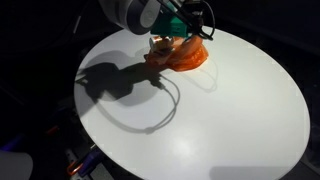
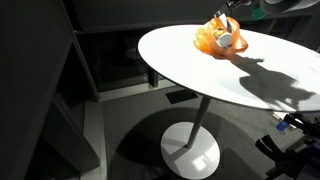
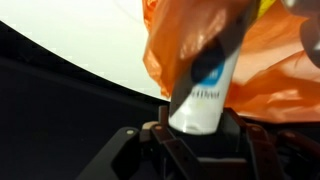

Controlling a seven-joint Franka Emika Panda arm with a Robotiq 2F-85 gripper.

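Note:
An orange plastic bag (image 1: pixel 190 54) lies crumpled near the table's far edge. In the wrist view, a white tube-like item (image 3: pixel 205 95) with a blue label rests against the orange film (image 3: pixel 175 40). The fingertips of my gripper stand on either side of its near end. Whether they press on it does not show. From the other side, the bag (image 2: pixel 212 40) has a white round-ended item (image 2: pixel 224 40) at its front. My gripper reaches down over the bag there, its tips partly hidden.
The round white table (image 1: pixel 220 115) is bare apart from the bag; shadows of the arm and a cable fall across it. Its edge lies close behind the bag. A dark floor surrounds the single pedestal base (image 2: pixel 190 150).

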